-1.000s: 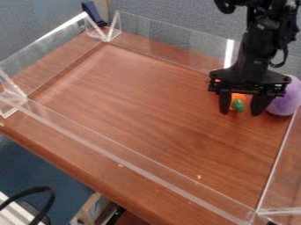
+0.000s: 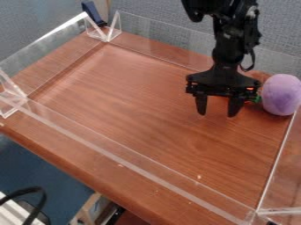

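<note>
The black gripper [image 2: 217, 108] hangs over the right part of the wooden tabletop, its two fingers pointing down and apart, with no object visible between them. Just right of it a purple round object [image 2: 280, 94] rests by the right wall. A small green object [image 2: 256, 99] shows beside the gripper, mostly hidden behind it and the purple object.
Clear low walls [image 2: 127, 163] enclose the wooden tabletop [image 2: 118, 97]. The middle and left of the surface are bare. A blue-grey floor and some cables show at the lower left, outside the table.
The gripper has shifted left from over the orange and green objects, which were more visible earlier; the orange one is now out of sight.
</note>
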